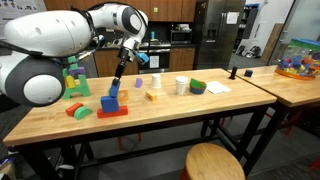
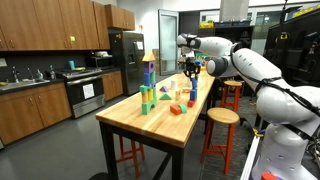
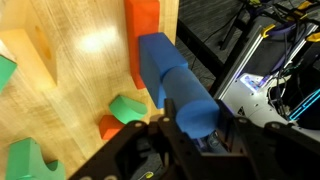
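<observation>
A blue cylinder (image 3: 190, 100) stands out toward the camera in the wrist view, with my gripper shut on it. Just beyond it is a blue block (image 3: 160, 55), lined up with a red block (image 3: 142, 25). In exterior view 1 the blue block (image 1: 109, 103) rests on the long red block (image 1: 113, 113) near the table's front edge. My gripper (image 1: 115, 84) points steeply down at the top of this stack. Whether the cylinder touches the blue block beneath cannot be told. The fingertips are partly hidden behind the cylinder.
Green pieces (image 1: 76, 86) are stacked at the left, with loose red and green pieces (image 3: 110, 127) beside the blue stack. White cups (image 1: 182, 85), a green bowl (image 1: 197, 87) and a yellow block (image 1: 152, 95) lie rightward. Right front tabletop is clear.
</observation>
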